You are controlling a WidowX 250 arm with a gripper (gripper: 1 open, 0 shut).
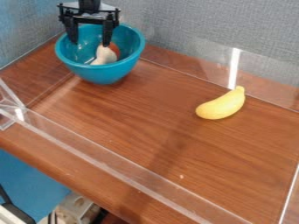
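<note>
A black gripper (89, 37) hangs from the top of the camera view over a teal bowl (100, 70) at the back left, its two fingers reaching down into the bowl's mouth and standing apart. Inside the bowl lies a pale, whitish object with an orange-red part (104, 55), just below the fingers; whether a finger touches it cannot be made out. A yellow banana (221, 105) lies on the wooden table (152, 140) at the right.
Clear low walls edge the table at front left and right, with grey textured walls behind. The middle of the table is free. Beyond the front-left edge are a blue surface and some hardware.
</note>
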